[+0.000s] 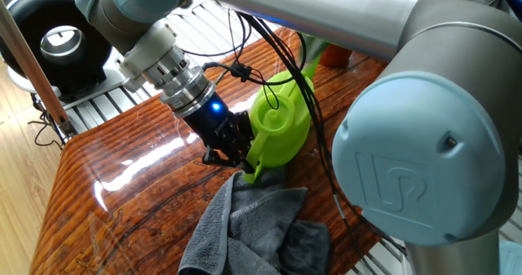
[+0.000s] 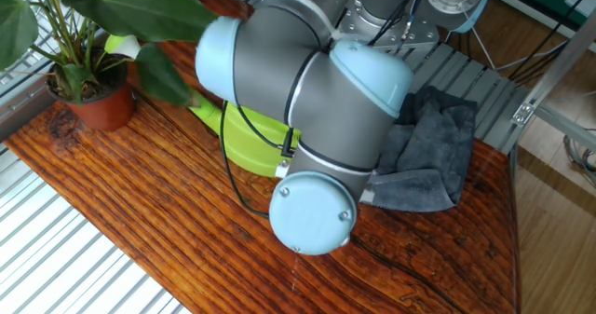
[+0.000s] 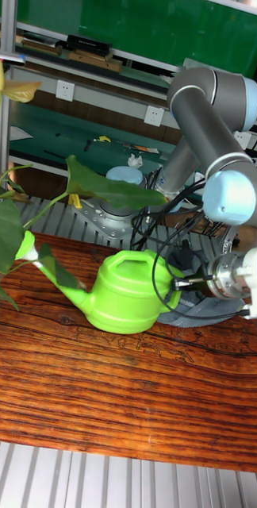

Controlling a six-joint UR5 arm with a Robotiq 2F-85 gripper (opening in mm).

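Note:
The bright green watering can (image 1: 281, 132) is beside the black gripper (image 1: 247, 167), whose fingers are at the handle on the can's back. The gripper appears shut on that handle, though the can hides part of the fingers. In the third view, the can (image 3: 125, 296) stands roughly upright with its spout pointing left toward the plant; the gripper (image 3: 178, 284) meets it from the right. The arm covers much of the can (image 2: 256, 142) in the second view and hides the gripper there. Whether the can's base touches the table cannot be told.
A crumpled grey towel (image 1: 245, 226) lies below the gripper on the glossy wooden table (image 2: 186, 211). A plant in a reddish-brown pot (image 2: 104, 109) stands at the table's far end, near the spout. Loose black cables (image 1: 314, 104) hang across the can. The table's front left is clear.

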